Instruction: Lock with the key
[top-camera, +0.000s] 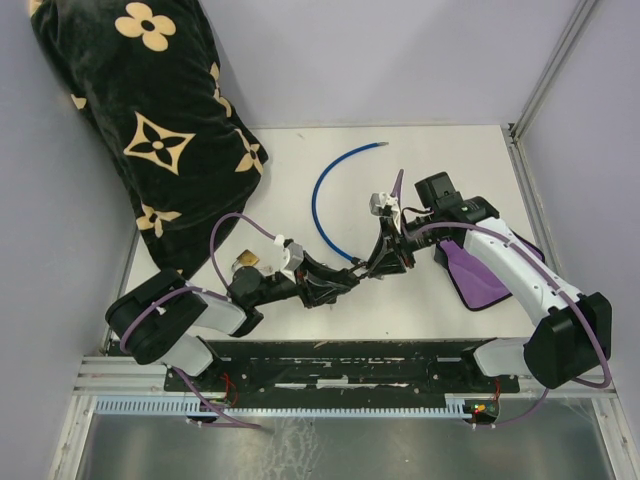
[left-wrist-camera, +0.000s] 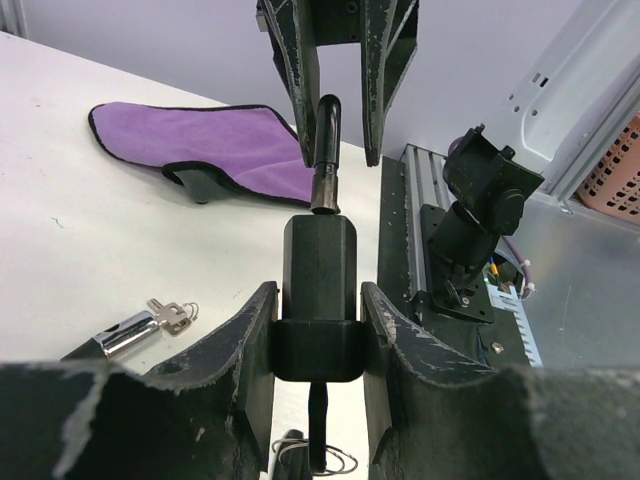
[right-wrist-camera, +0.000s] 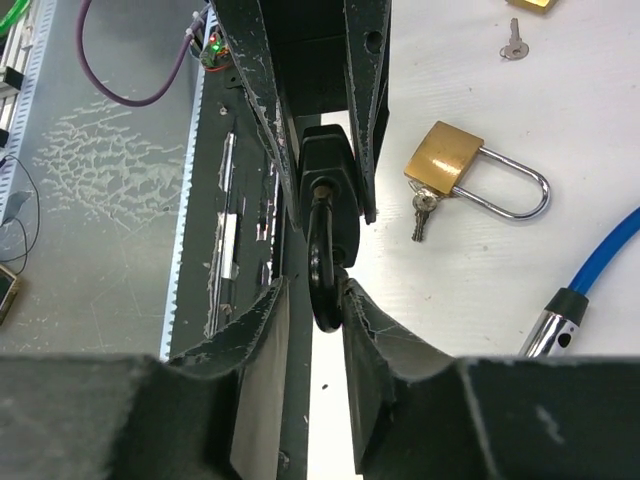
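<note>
In the left wrist view my left gripper is shut on a black lock body (left-wrist-camera: 319, 265), from which a dark U-shaped shackle (left-wrist-camera: 328, 150) points up toward my right gripper, whose fingers stand apart around the shackle's tip. In the right wrist view the shackle's end sits between the right fingertips, which look slightly parted. A brass padlock (right-wrist-camera: 445, 160) lies on the table with keys (right-wrist-camera: 425, 210) at it, and a loose key (right-wrist-camera: 515, 42) lies farther off.
A blue cable lock (top-camera: 316, 200) curves across the table. A purple cloth (top-camera: 480, 285) lies at the right, a dark patterned cushion (top-camera: 150, 130) at the back left. The table's front edge runs below both grippers.
</note>
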